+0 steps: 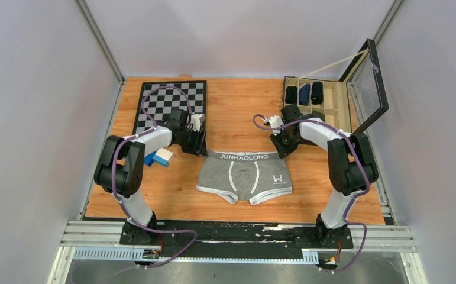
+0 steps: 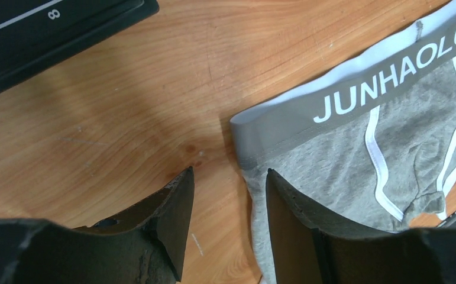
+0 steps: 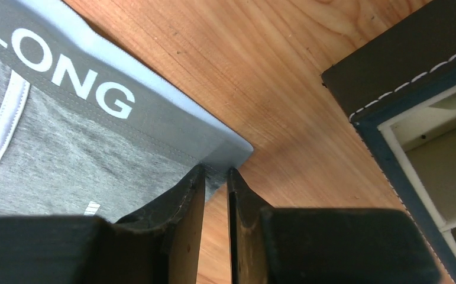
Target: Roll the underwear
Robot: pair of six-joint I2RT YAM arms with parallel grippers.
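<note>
Grey boxer briefs point(image 1: 243, 177) lie flat on the wooden table, waistband lettered JUNHAOLONG toward the back, white trim along the legs. My left gripper stands open at the left waistband corner point(image 2: 246, 139), nothing between its fingers. My right gripper is part open over the right waistband corner point(image 3: 222, 151), its fingertips close together at the fabric; whether cloth is between them is unclear.
A checkerboard point(image 1: 160, 97) lies at back left, with blue-and-white blocks point(image 1: 163, 157) before it. An open compartment box point(image 1: 335, 100) holding dark rolled items stands at back right. The back middle is clear.
</note>
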